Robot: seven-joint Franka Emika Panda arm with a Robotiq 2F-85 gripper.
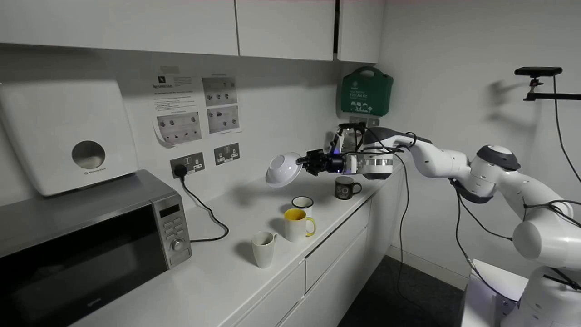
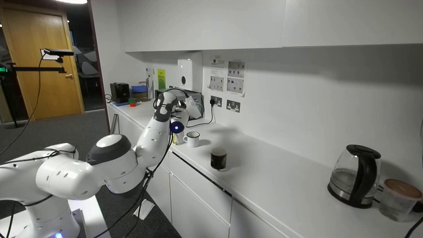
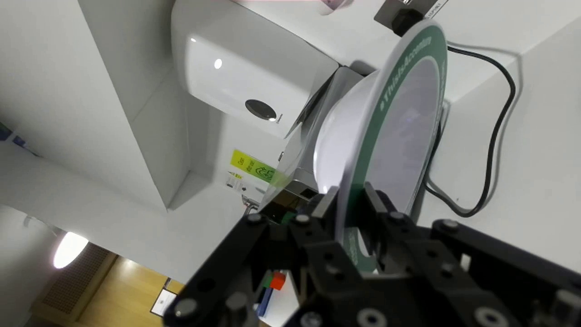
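A white bowl (image 1: 283,170) hangs in the air above the counter, strongly tilted. In the wrist view, the bowl (image 3: 343,136) shows a green band with lettering along its rim. My gripper is shut on that rim, with one finger on each side of it. From the side, the gripper (image 1: 302,161) reaches leftward and meets the bowl at its right edge. The second exterior view shows the arm from behind; the gripper is mostly hidden there.
Below stand a pale mug (image 1: 263,250), a yellow-lined mug (image 1: 296,225), a white dark-rimmed mug (image 2: 192,139) and a black mug (image 1: 344,188). A microwave (image 1: 87,245) takes up the counter's left part. A kettle (image 2: 353,176) stands at the other end, with clear counter before it.
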